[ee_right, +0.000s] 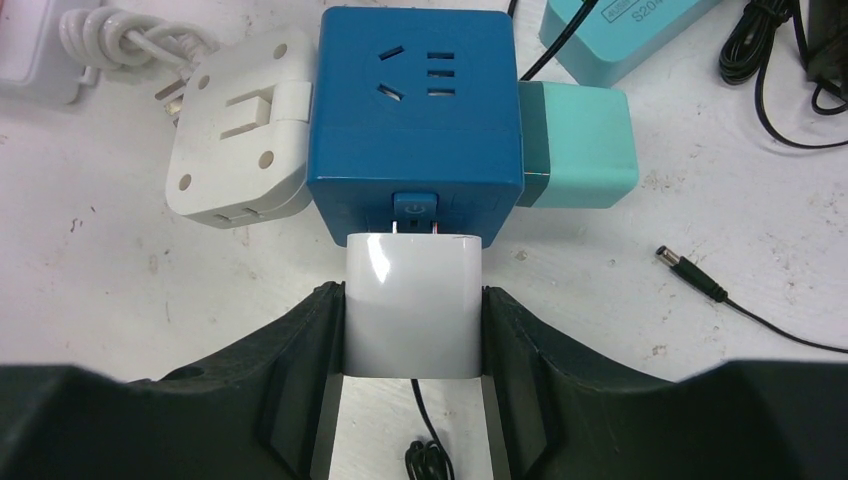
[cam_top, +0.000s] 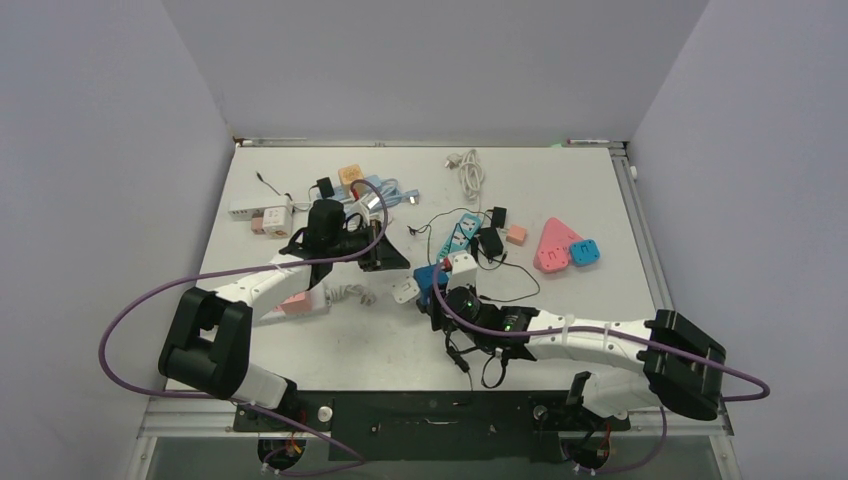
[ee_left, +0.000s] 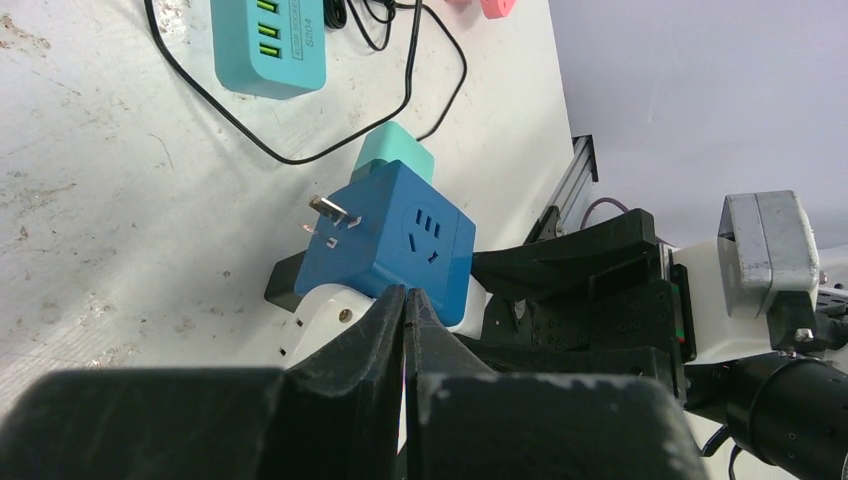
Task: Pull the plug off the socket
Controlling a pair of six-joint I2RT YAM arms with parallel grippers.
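In the right wrist view, a blue cube socket (ee_right: 415,110) bears a white adapter (ee_right: 235,150) on its left face and a mint-green plug (ee_right: 590,145) on its right. A white plug (ee_right: 413,320) sits between the pads of my right gripper, which is shut on it. Thin metal prongs show between this plug and the cube, so the two are still joined. My left gripper is shut and empty, its tips close to the cube (ee_left: 400,225) in the left wrist view. Bare metal pins (ee_left: 330,220) stick out of the cube's far-left face.
A teal power strip (cam_top: 459,232) with black cables and adapters lies behind the cube. Pink and blue sockets (cam_top: 565,250) are at the right, and white adapters (cam_top: 277,220) at the left. The front middle of the table is mostly clear.
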